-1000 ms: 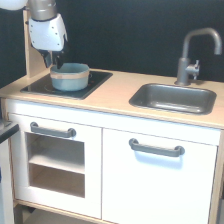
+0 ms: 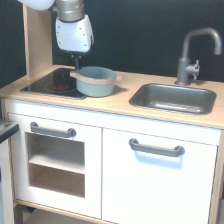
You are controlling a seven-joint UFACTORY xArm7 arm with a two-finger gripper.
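Observation:
A blue-grey pot (image 2: 97, 88) stands upright on the counter, at the right edge of the black stove top (image 2: 52, 84). Its right handle points toward the sink. My gripper (image 2: 77, 64) is pointing down at the pot's left side, beside its rim. The fingertips are small and dark against the background, so whether they are open, or touch or hold the left handle, is unclear.
To the right lies a steel sink (image 2: 173, 98) with a grey faucet (image 2: 186, 62) behind it. Bare wooden counter (image 2: 122, 92) separates pot and sink. Below are an open-fronted oven compartment (image 2: 57, 165) and a white cupboard door (image 2: 150, 180).
The pot has slid right, from on the stove top to its right edge. My gripper has moved right along with it, staying at its left side.

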